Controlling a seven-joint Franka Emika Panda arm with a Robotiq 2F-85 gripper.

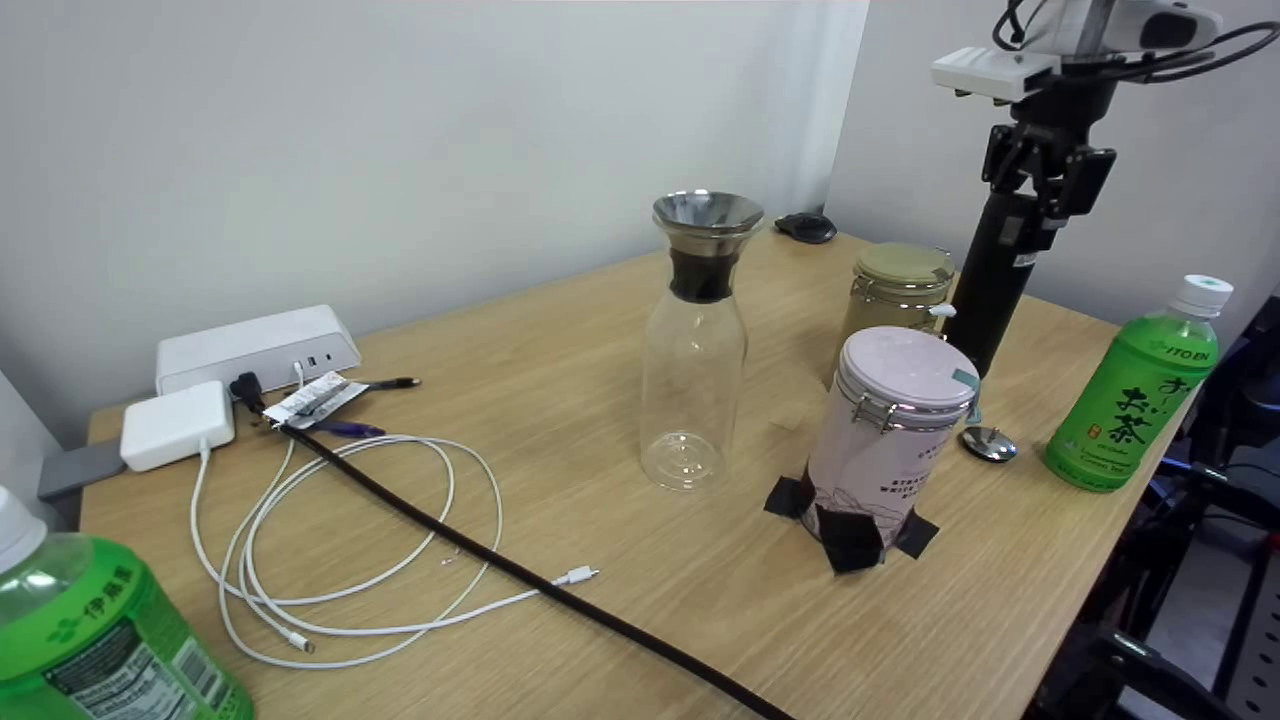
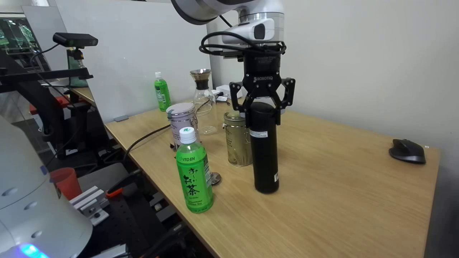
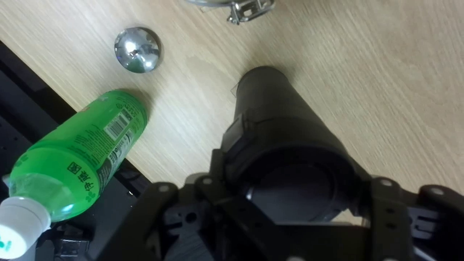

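Note:
A tall black cylinder stands on the wooden table, and my gripper is shut on its upper part from above. In exterior view 1 the black cylinder is partly hidden by the jars and leans slightly in that view. Looking down in the wrist view, I see the cylinder between the fingers of my gripper, its dark round top nearest the camera. Whether its base rests fully on the table is hard to tell.
Close by are a green tea bottle, a small shiny metal lid, a gold jar and a pink jar. A glass carafe stands farther off. A black mouse lies at the far side, with bare table before it.

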